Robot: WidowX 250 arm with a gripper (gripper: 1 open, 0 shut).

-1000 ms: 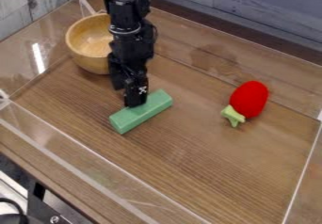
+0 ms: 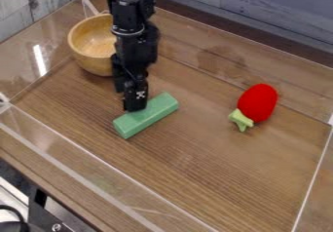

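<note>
The black robot arm reaches down from the top centre of the camera view. Its gripper (image 2: pixel 132 96) is open, low over the table at the upper left end of a light green block (image 2: pixel 146 117), which lies flat and diagonal. Whether the fingers touch the block cannot be told.
A tan bowl (image 2: pixel 92 47) stands behind and left of the gripper. A red oval object with a pale green top (image 2: pixel 258 103) lies at the right. The wooden table (image 2: pixel 208 177) is clear at the front, with a wall along the back.
The gripper has shifted very slightly left and up, leaving a little more of the green block's upper end in view. The other objects have not moved.
</note>
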